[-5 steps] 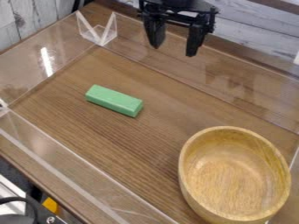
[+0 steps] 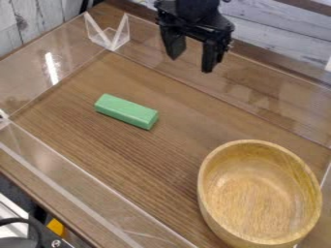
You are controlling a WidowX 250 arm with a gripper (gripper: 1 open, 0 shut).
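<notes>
My black gripper hangs at the top centre of the camera view over the wooden table, its two fingers pointing down and apart, with nothing visible between them. It is behind and to the right of a green block, which lies at the middle left, well apart from the gripper. A wide tan bowl stands at the front right.
The wooden surface is clear between block and bowl and on the right behind the bowl. Clear plastic pieces line the left edge and back left. A white wall runs along the back.
My gripper has moved a little down in the view over the last second, and its fingers show at a slightly different angle. The block and bowl have not moved.
</notes>
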